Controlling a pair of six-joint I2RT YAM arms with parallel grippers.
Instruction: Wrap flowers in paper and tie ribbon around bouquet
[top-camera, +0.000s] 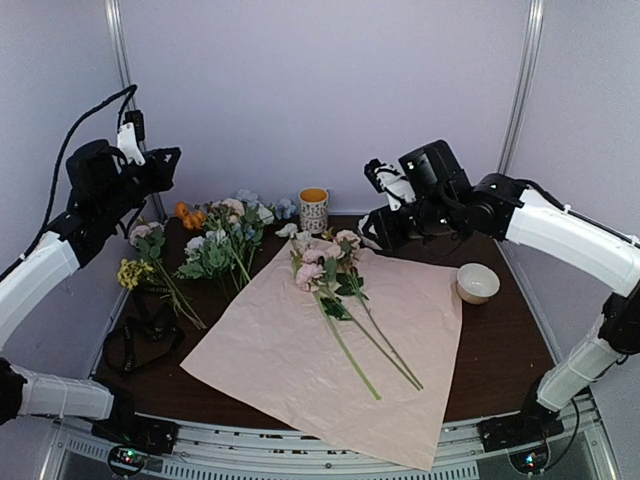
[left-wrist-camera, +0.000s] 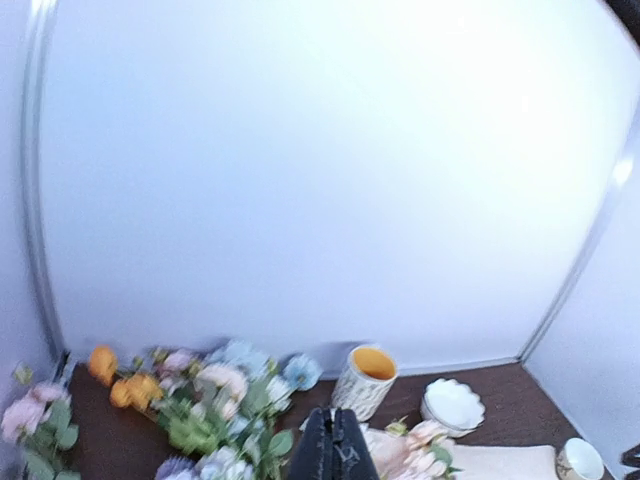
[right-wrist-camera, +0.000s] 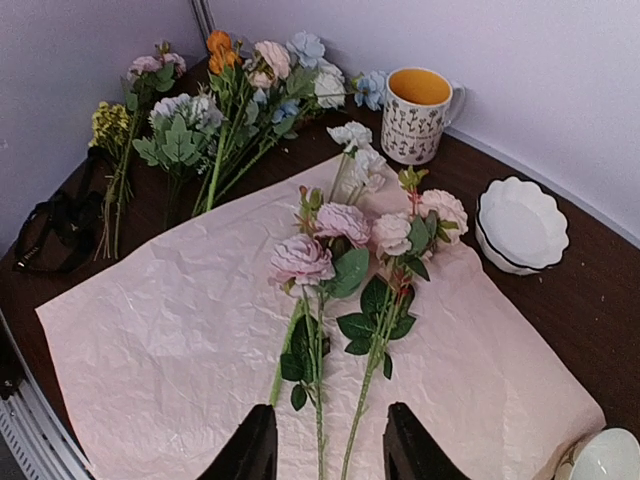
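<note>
On the pink paper, pink and white flowers lie loosely side by side, their long green stems pointing to the front. In the left wrist view my left gripper is shut, nothing showing between its fingers; it is raised high at the left, facing the back wall. My right gripper stands open above the paper, its two fingers apart and empty, with stems seen beyond the gap. A black strap lies in loops at the left of the table.
More flowers lie at the back left, with yellow blooms beside them. A patterned mug and a scalloped white bowl stand along the back. Another white bowl sits right of the paper.
</note>
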